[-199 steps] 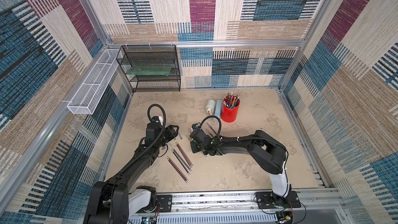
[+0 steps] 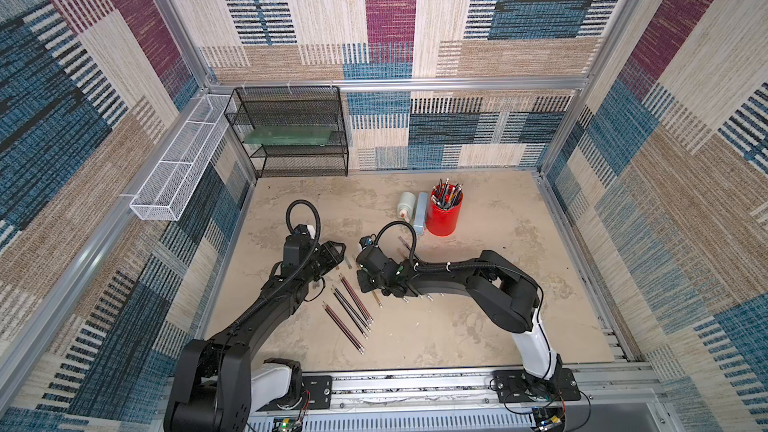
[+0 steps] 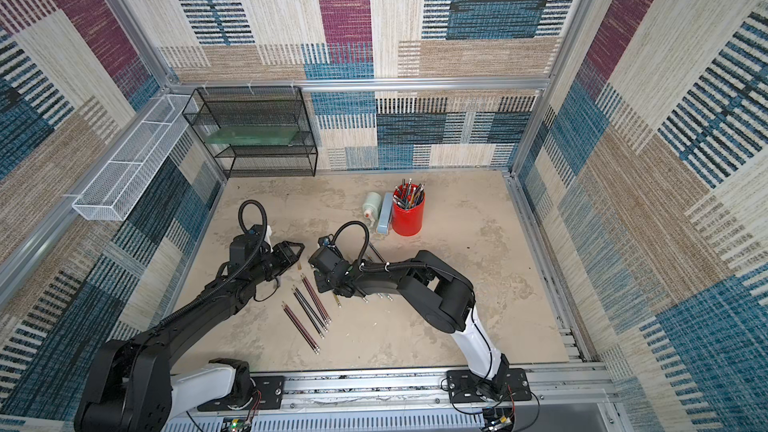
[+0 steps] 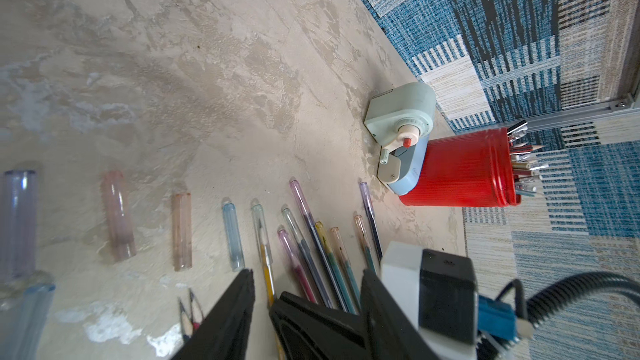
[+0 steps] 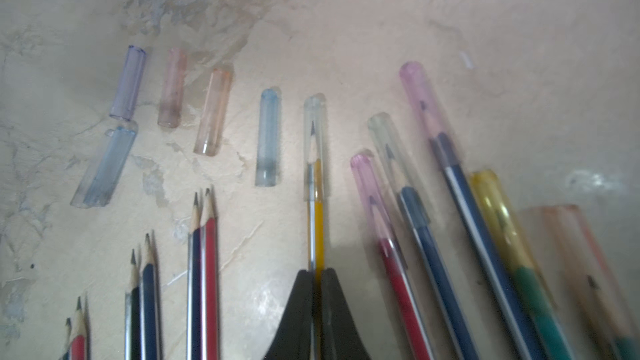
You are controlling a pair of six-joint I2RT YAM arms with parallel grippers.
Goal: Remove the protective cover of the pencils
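Note:
In the right wrist view, a yellow pencil (image 5: pixel 316 226) lies with a clear cover (image 5: pixel 315 110) over its tip. My right gripper is at that pencil's shaft, its fingers nearly together around it; whether they press on it cannot be told. My left gripper stands open and empty to the left, near the loose covers. More covered pencils lie to the right, including one with a pink cover (image 5: pixel 366 176) and one with a purple cover (image 5: pixel 423 86). Bare-tipped pencils (image 5: pixel 202 246) lie in pairs at the left.
Loose covers, such as a blue one (image 5: pixel 268 136) and an orange one (image 5: pixel 214 113), lie behind the bare pencils. A red cup of pencils (image 2: pixel 442 216), a blue box (image 2: pixel 420 212) and a pale green device (image 2: pixel 406 205) stand at the back. The front right is clear.
My right gripper has moved left, over to the yellow pencil. The left arm has stayed in place.

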